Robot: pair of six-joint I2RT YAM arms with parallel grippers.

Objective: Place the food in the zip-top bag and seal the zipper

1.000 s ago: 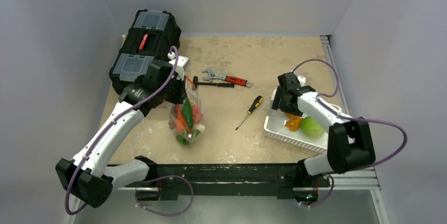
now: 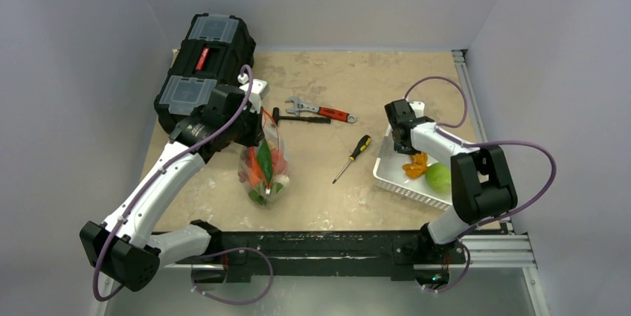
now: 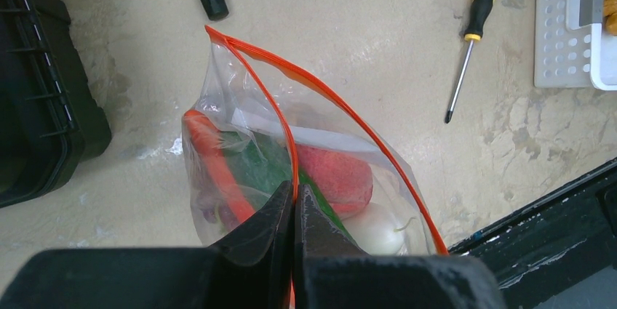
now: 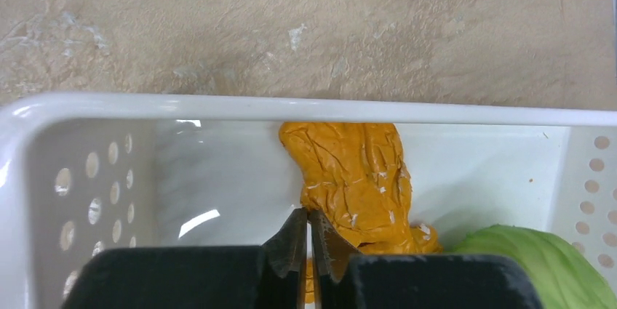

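The clear zip top bag [image 3: 240,83] stands with its orange-edged mouth spread apart, holding a carrot, a green vegetable, a red food piece and a white onion-like piece. My left gripper is shut on one orange edge of it. In the right wrist view, a wrinkled orange food item [image 4: 356,171] lies in the white basket [image 4: 305,107]. Over it, the right gripper is shut, nothing showing between its fingertips; whether they touch the item cannot be told. A green round food [image 4: 535,265] rests at the basket's other side.
A black toolbox [image 2: 205,63] stands behind the left arm. Wrench [image 2: 320,110], hammer [image 2: 305,118] and screwdriver [image 2: 352,158] lie between bag and basket. Bare table shows in front of the tools and at the back right.
The right gripper has gone from open to shut and shifted slightly left over the basket; more of the orange item shows now. The left arm and bag look unchanged.
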